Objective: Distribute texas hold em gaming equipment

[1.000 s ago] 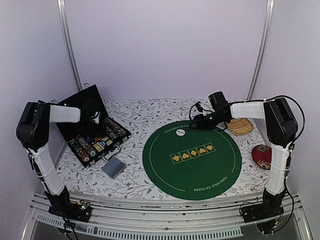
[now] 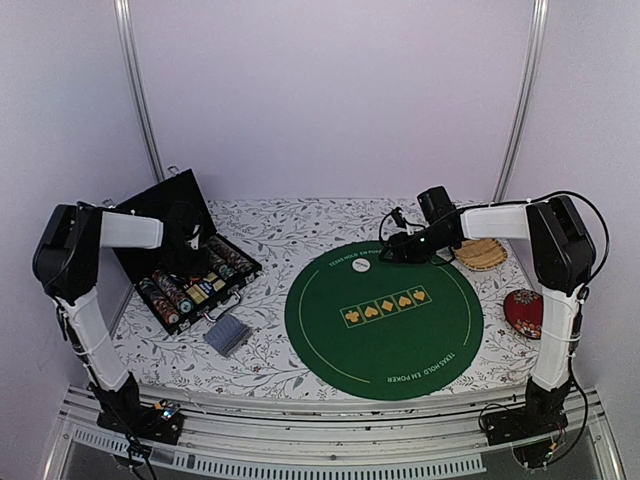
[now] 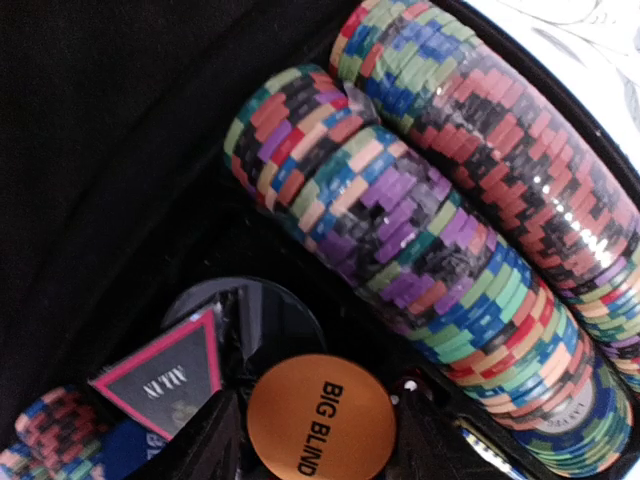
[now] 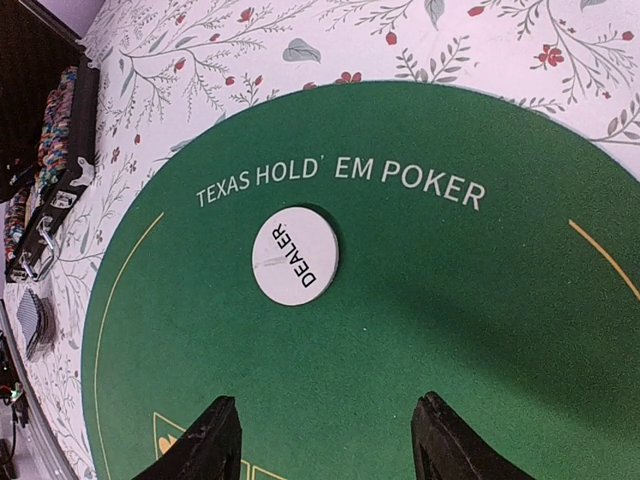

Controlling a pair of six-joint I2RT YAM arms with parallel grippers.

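My left gripper is down in the open black chip case (image 2: pixel 150 210) at left, its fingers either side of the orange BIG BLIND disc (image 3: pixel 322 400); contact is unclear. Beside it lie rows of colourful chips (image 3: pixel 500 170), a clear round piece (image 3: pixel 245 290) and an ALL IN triangle (image 3: pixel 160 375). My right gripper hangs over the back of the green poker mat (image 2: pixel 385 355), fingers apart with nothing between them. A white DEALER disc (image 4: pixel 295 255) lies on the mat.
A grey card stack (image 2: pixel 227 335) lies in front of the case. A wooden plate (image 2: pixel 482 257) and red round item (image 2: pixel 523 313) sit on the right, partly near the right arm. The patterned cloth (image 2: pixel 270 230) is clear between case and mat.
The left arm has shifted very slightly within the case. The right arm looks unchanged.
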